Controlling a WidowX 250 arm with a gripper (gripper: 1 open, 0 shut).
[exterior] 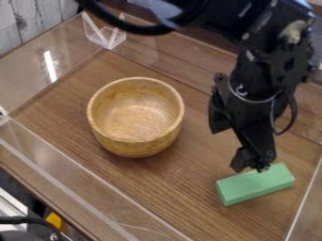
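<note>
A black robot gripper (239,146) reaches down from the top right, its tip just above and left of a light green block (255,184) lying on the wooden table at the lower right. The gripper stands open; its fingers are dark and partly overlap in this view. Left of it sits an empty pale yellow wooden bowl (136,117).
The wooden table (75,160) is clear around the bowl and block. A small white angular object (104,30) is at the back left. Black cables and a metal edge show at the lower left. A wall runs along the back.
</note>
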